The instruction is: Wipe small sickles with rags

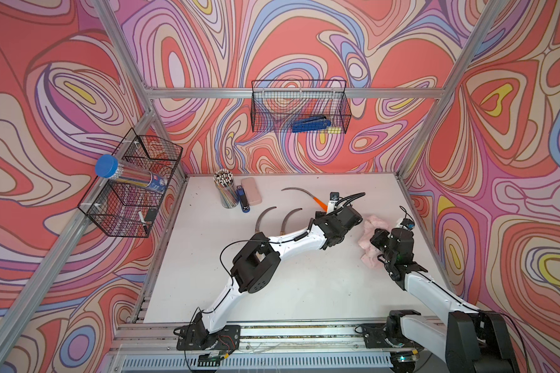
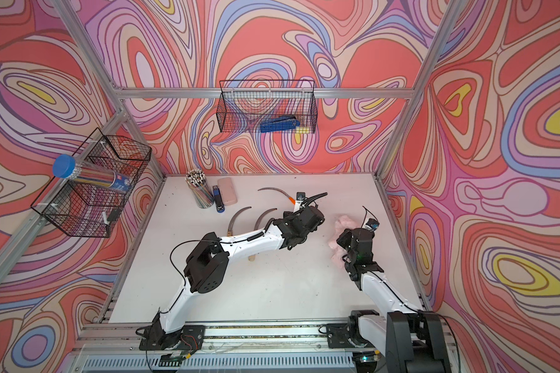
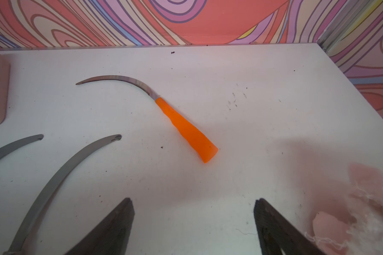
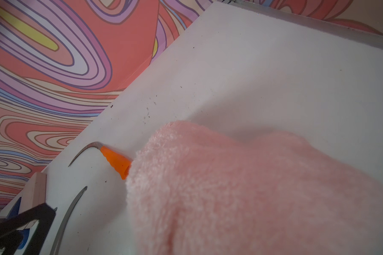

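Note:
The orange-handled sickle [image 3: 185,127] lies at the back of the table, its thin curved blade pointing left. To its left are two grey-bladed sickles [image 3: 57,178] [image 1: 265,217], their handles partly hidden by my left arm in the top left view. My left gripper is part open above the table just in front of the orange handle, with nothing between its fingers. At the table's right side, my right gripper [image 1: 375,236] is shut on the fluffy pink rag [image 4: 251,191]. That cloth bunches out and hides the right fingers in the right wrist view.
A holder full of thin sticks [image 1: 226,189], a blue-black tool [image 1: 242,199] and a pink block [image 1: 251,191] stand at the back left. Wire baskets hang at the back [image 1: 300,108] and left [image 1: 127,199]. The front middle of the table is clear.

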